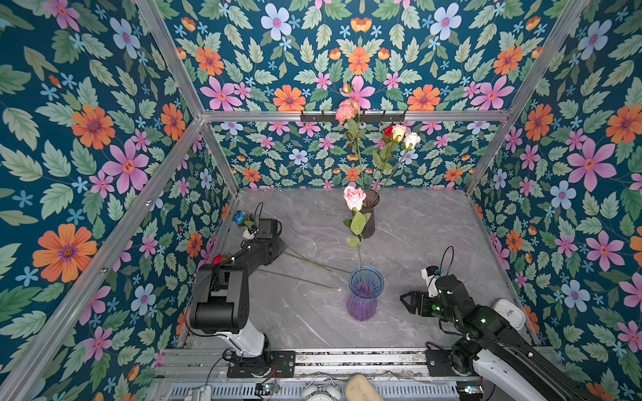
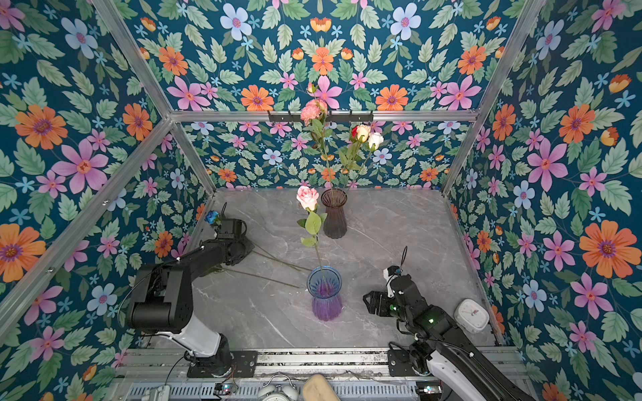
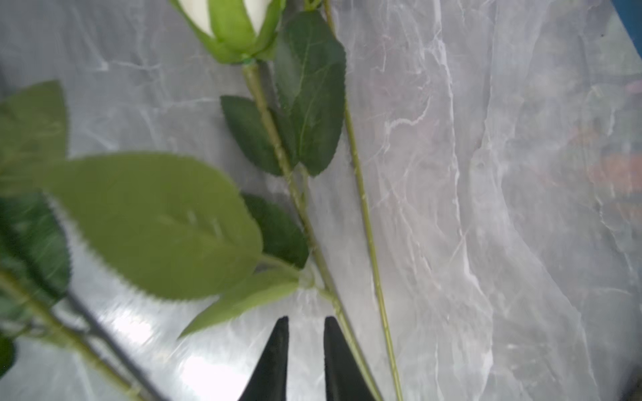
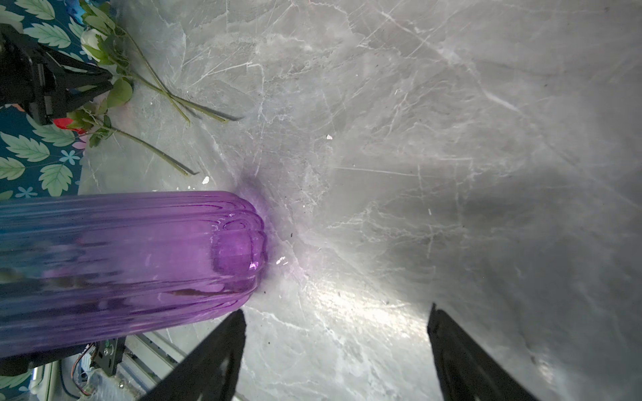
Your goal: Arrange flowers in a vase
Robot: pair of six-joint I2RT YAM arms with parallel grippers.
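Note:
A blue-and-purple glass vase (image 1: 363, 297) stands mid-table with one pink rose (image 1: 354, 197) upright in it. Several loose flowers lie at the left: a white rose (image 3: 230, 23), a blue one (image 1: 238, 216) and a red one (image 1: 218, 259), stems towards the vase. Just above these stems hangs my left gripper, pointing down, its fingers part open with a narrow gap. The white rose's stem passes beside and below the fingertips, apparently not held. My right gripper is open and empty, to the right of the vase.
Behind, a dark vase (image 2: 335, 217) holds several tall flowers. A small white clock-like object (image 2: 471, 315) sits at the right edge. The table's right rear area is clear.

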